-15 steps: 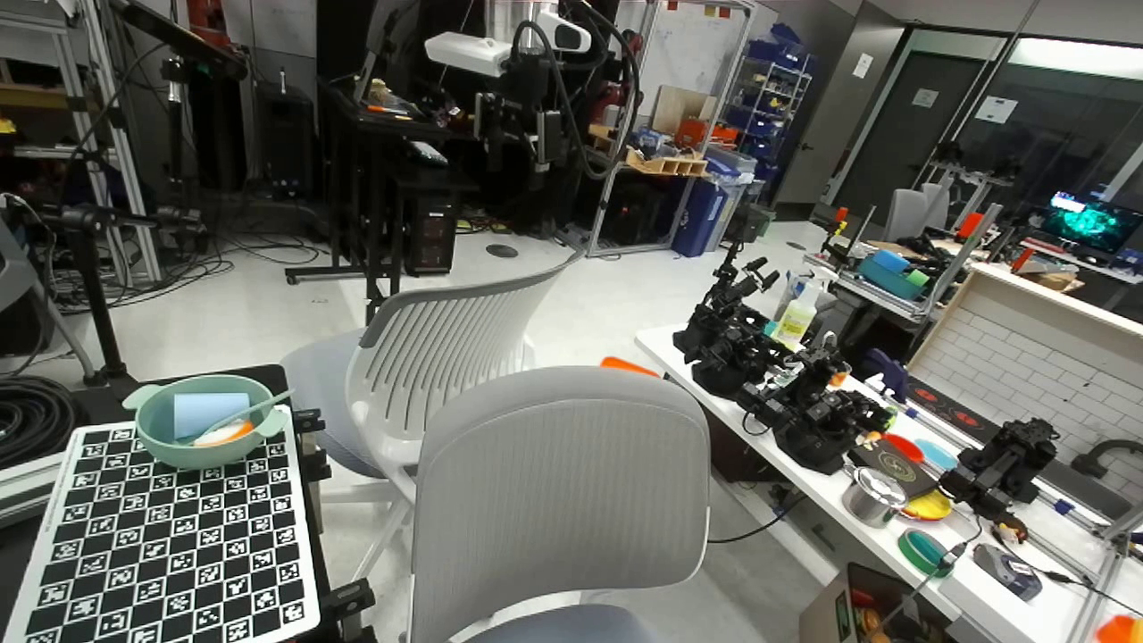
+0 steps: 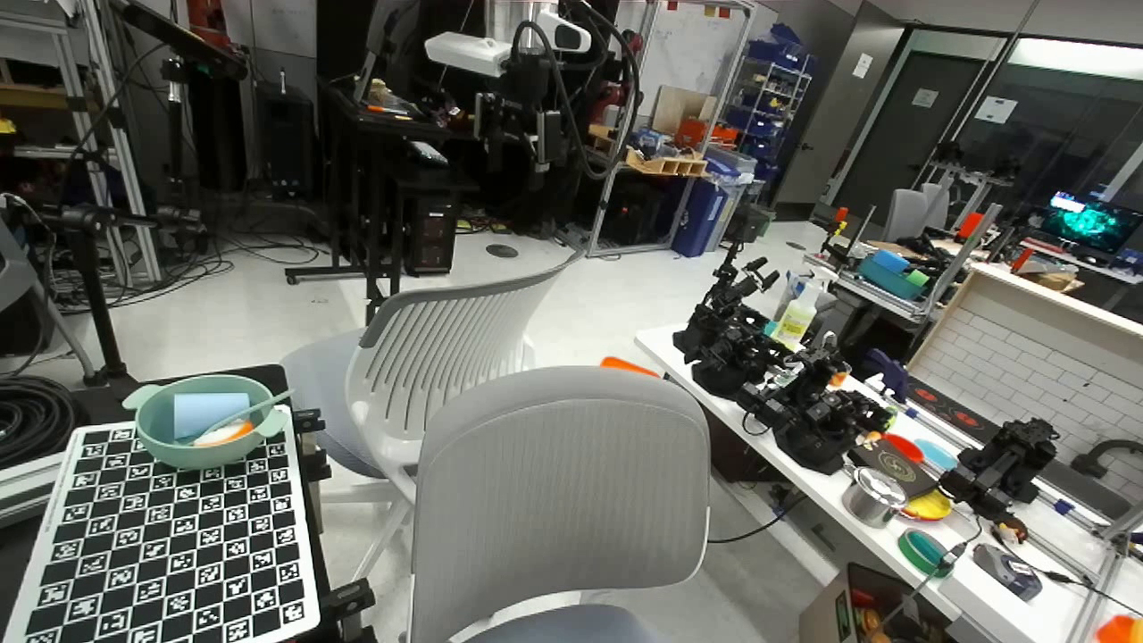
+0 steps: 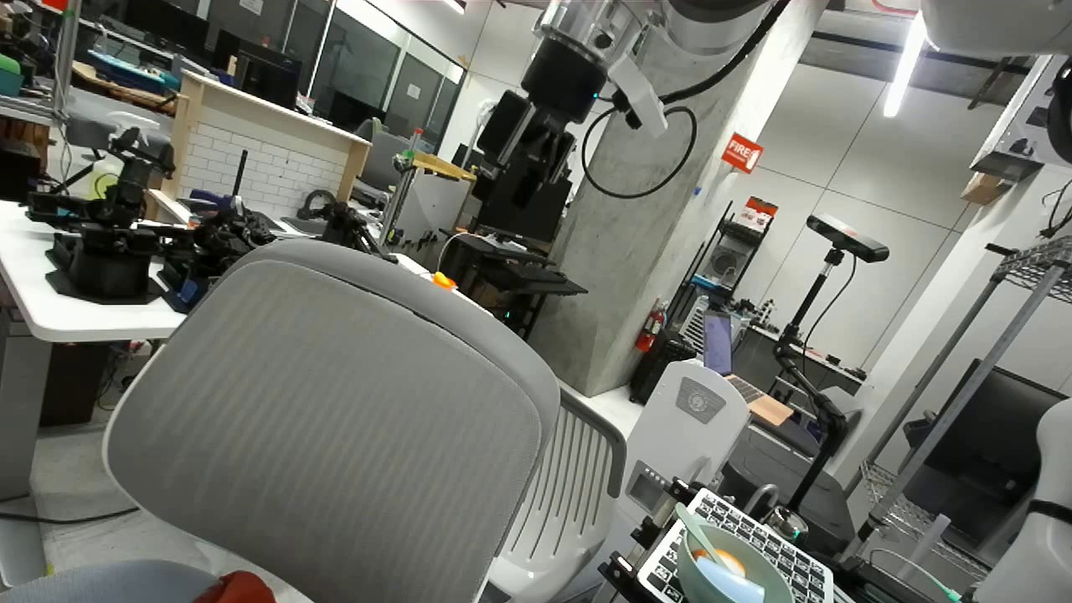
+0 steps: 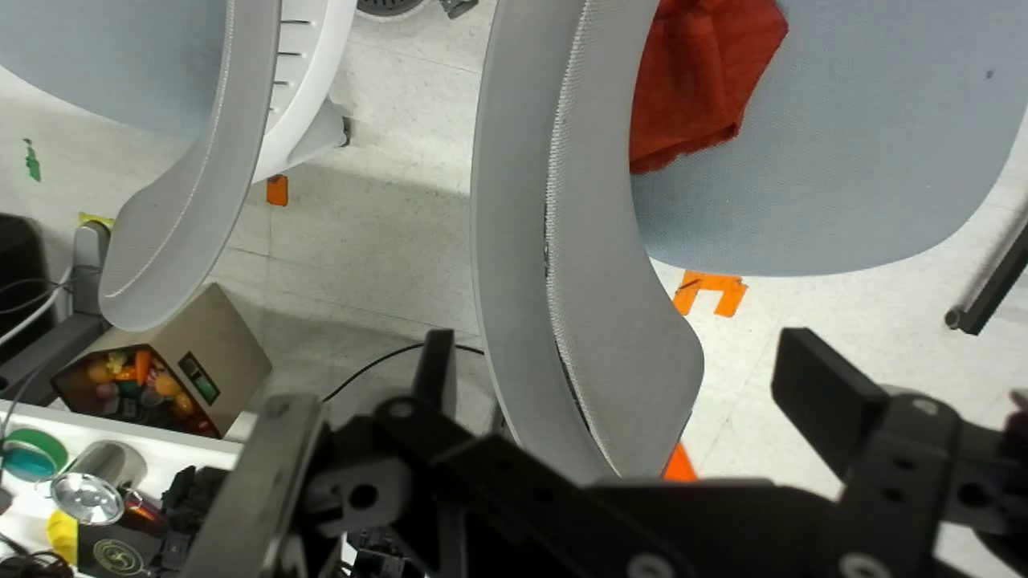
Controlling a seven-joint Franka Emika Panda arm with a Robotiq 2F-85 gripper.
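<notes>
High above the chairs, my gripper (image 2: 519, 139) hangs open and empty. In the wrist view its black fingers (image 4: 829, 405) stand wide apart, with the top of a grey chair back (image 4: 617, 289) far below the gap. A red cloth (image 4: 708, 82) lies crumpled on that chair's blue-grey seat (image 4: 848, 164), well away from the fingers. Only an edge of the cloth (image 3: 236, 589) shows at the bottom of exterior view 2; in exterior view 1 the chair back (image 2: 563, 482) hides it.
A second grey chair (image 2: 461, 354) stands close beside the first. On the left, a green bowl (image 2: 161, 423) with a blue item and a utensil sits on a checkered board (image 2: 171, 557). The white table (image 2: 788, 461) carries several black robot arms and a metal pot (image 2: 873, 495).
</notes>
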